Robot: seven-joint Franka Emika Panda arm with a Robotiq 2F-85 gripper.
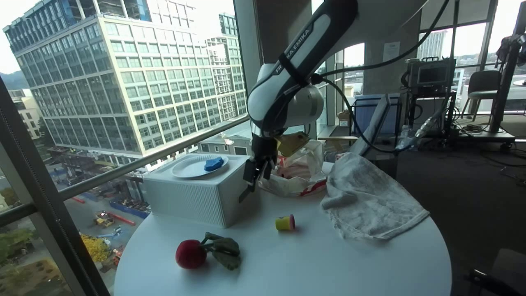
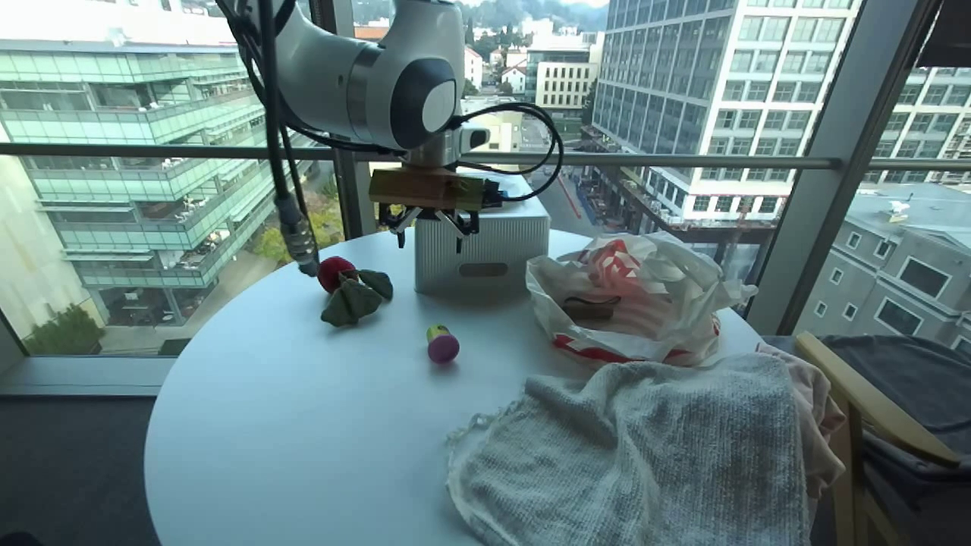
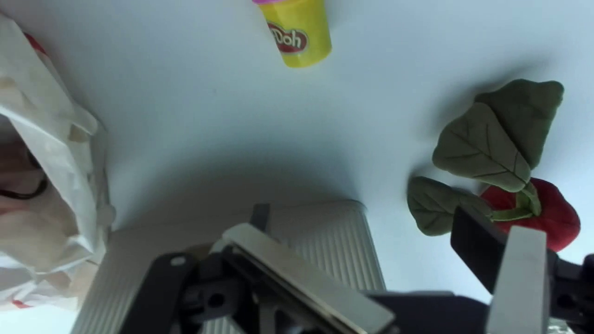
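A red plush radish [image 1: 191, 254] with green cloth leaves [image 1: 226, 252] lies on the table at the left of exterior view 1. Behind it, a ribbed white box [image 1: 185, 202] carries a white plate [image 1: 183, 168] with a blue piece [image 1: 213, 163] on it. My gripper [image 2: 432, 238] is open above the table beside the box, its fingers spread and empty. In the wrist view the radish [image 3: 559, 211] shows beyond one finger, well below it. A yellow Play-Doh tub [image 3: 300, 33] with a pink-purple lid lies on its side, apart from the gripper.
A crumpled white and red plastic bag [image 2: 628, 300] with a dark object inside sits right of the box. A grey towel [image 2: 637, 446] drapes over the table's edge. The table's front [image 2: 300, 437] right is clear in exterior view 1.
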